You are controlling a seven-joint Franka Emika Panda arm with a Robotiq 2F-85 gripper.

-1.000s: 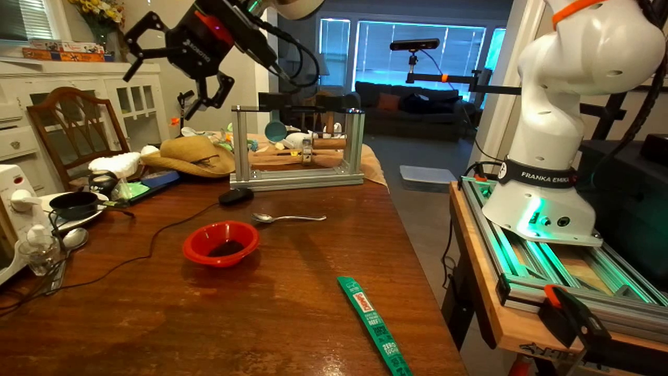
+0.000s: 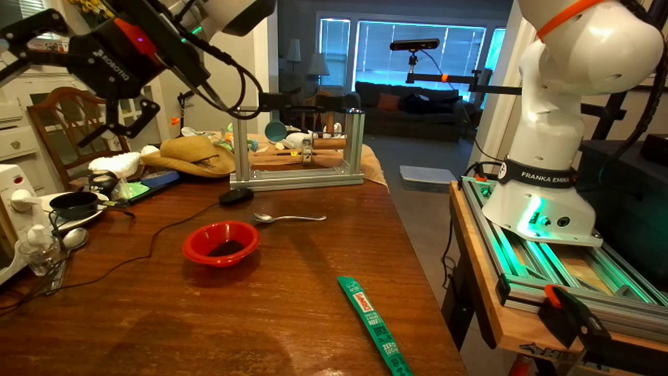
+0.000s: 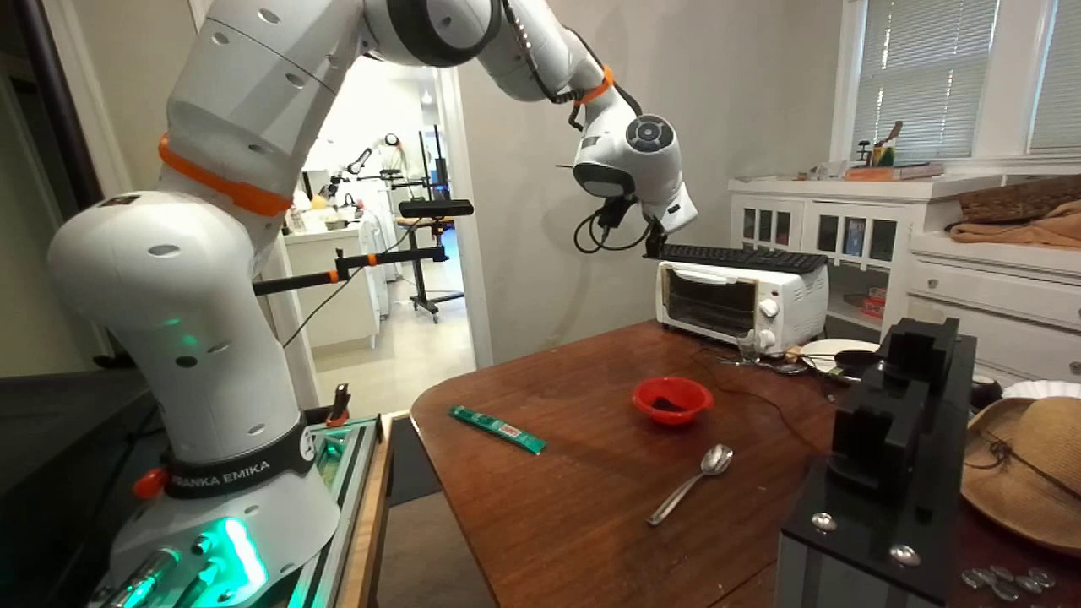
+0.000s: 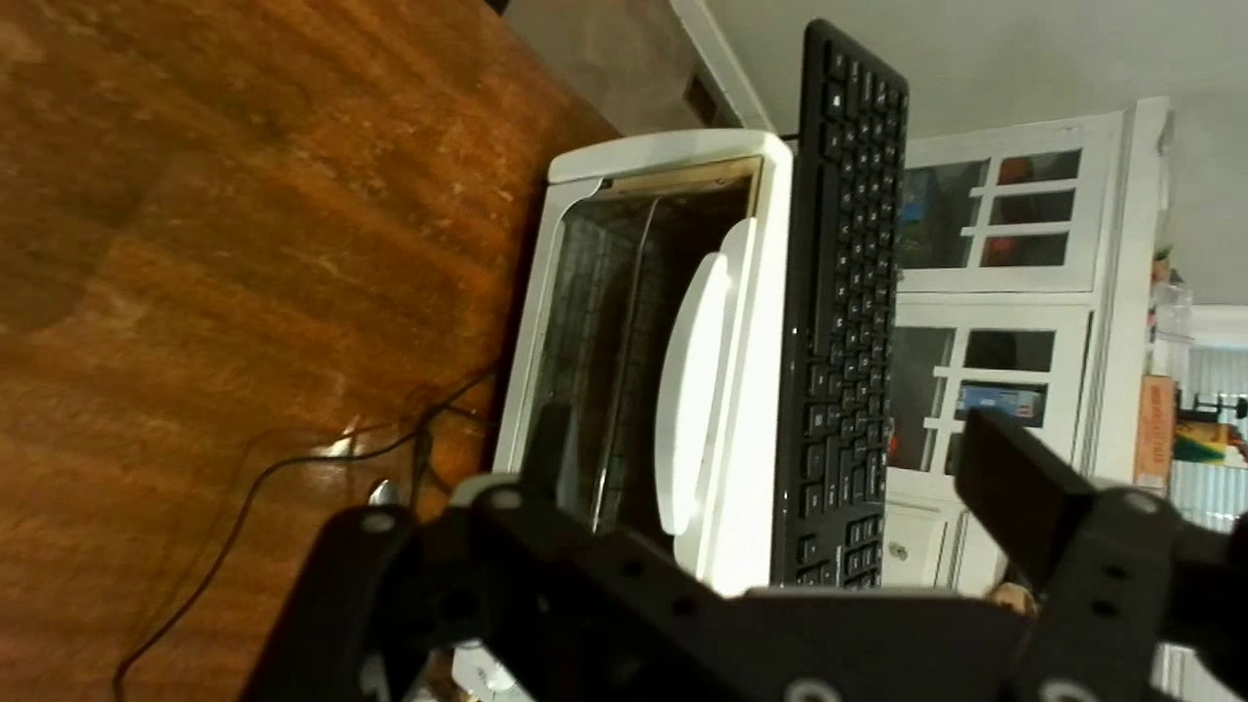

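Observation:
My gripper (image 2: 45,112) hangs high at the upper left of exterior view 1, its fingers spread wide with nothing between them. In the wrist view the gripper faces a white toaster oven (image 4: 749,468), which has a black keyboard (image 4: 844,316) lying along its top. Neither touches the fingers visibly; the exact gap is hard to judge. A red bowl (image 2: 220,243) with something dark inside stands on the wooden table. Beside it lies a metal spoon (image 2: 288,218). A green snack packet (image 2: 374,326) rests near the table edge on the robot's side.
A metal frame (image 2: 297,181) stands across the far part of the table, with a straw hat (image 2: 188,155) by it. A black mouse (image 2: 236,197) trails its cable over the tabletop. Near the oven are a black pan (image 2: 74,204) and a glass (image 2: 38,254). The table front is clear except for the green snack packet.
The arm has moved left in exterior view 1, bringing the open gripper somewhat lower and toward the oven side. The bowl, spoon and packet have stayed put.

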